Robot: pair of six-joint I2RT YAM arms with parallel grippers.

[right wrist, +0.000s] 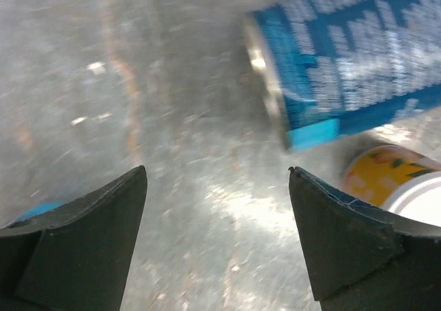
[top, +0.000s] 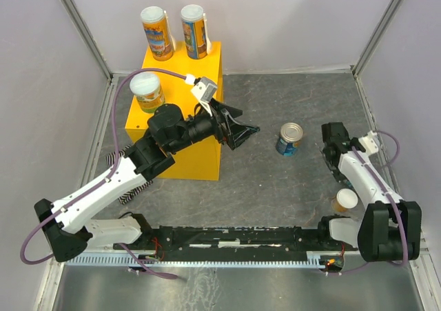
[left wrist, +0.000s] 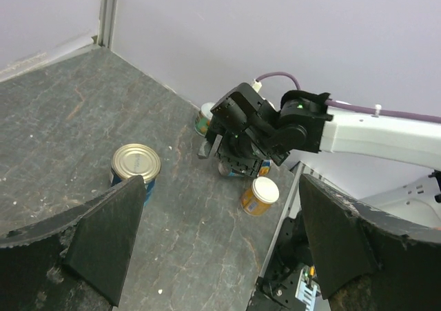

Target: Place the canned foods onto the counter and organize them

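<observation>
On the grey floor stands a blue-labelled can (top: 289, 139) with a metal top. My left gripper (top: 242, 126) is open in the air to its left, holding nothing. At the right, my right gripper is open over bare floor, its gap empty. A blue can (right wrist: 344, 56) lies on its side just beyond the right gripper's fingers, and an orange can with a white lid (top: 346, 200) stands close by. Behind the right gripper, a green-labelled can (left wrist: 204, 118) shows in the left wrist view. On the yellow counter (top: 200, 156) stand two tall orange cans (top: 158, 38) and a shorter white-lidded can (top: 148, 94).
A striped cloth-like strip (top: 135, 191) lies at the counter's left foot. White walls enclose the floor, the right one (top: 403, 83) close to the right arm. Open floor (top: 248, 194) lies between the arms.
</observation>
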